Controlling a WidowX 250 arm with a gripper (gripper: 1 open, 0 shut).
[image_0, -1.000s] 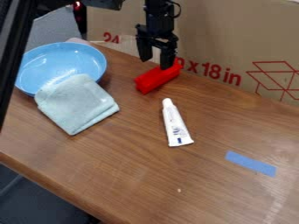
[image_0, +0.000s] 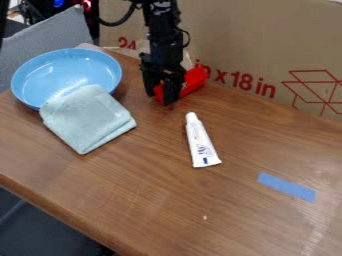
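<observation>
The black gripper (image_0: 163, 78) is low at the back of the wooden table, shut on a red object (image_0: 189, 81), which is partly hidden behind its fingers. A white tube (image_0: 201, 141) lies in the middle of the table, in front of and apart from the gripper. A blue bowl (image_0: 63, 67) sits at the left, with a folded pale cloth (image_0: 87, 121) in front of it.
A cardboard box wall (image_0: 287, 50) runs along the back. A blue tape strip (image_0: 286, 187) is on the right. The front and right of the table are mostly clear. The table's left edge drops to a dark area.
The gripper has come down from above onto the red object, which now sits slightly further back and is more covered by the fingers. The tube, bowl and cloth have not moved.
</observation>
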